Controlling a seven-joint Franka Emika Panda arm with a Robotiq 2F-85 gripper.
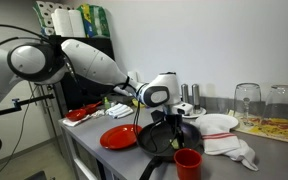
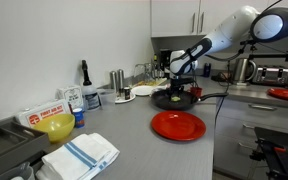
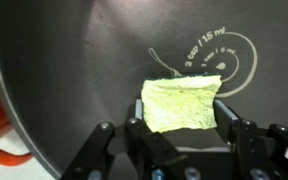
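Note:
A pale yellow-green sponge (image 3: 177, 103) is gripped between the fingertips of my gripper, which is shut on it. Both are over the black pan (image 3: 84, 70), whose floor carries printed measuring marks. In exterior view 1 the gripper (image 1: 174, 130) points down inside the pan (image 1: 152, 138); only a small greenish bit of the sponge shows there. Whether the sponge touches the pan floor, I cannot tell.
A red mug (image 1: 188, 164) stands close beside the pan, near its handle. The red plate (image 2: 179, 125) lies on the pan's other side. A white cloth (image 1: 224, 146) and upturned glasses (image 1: 283, 106) are to the right. Grey counter (image 2: 154, 150) is clear in front.

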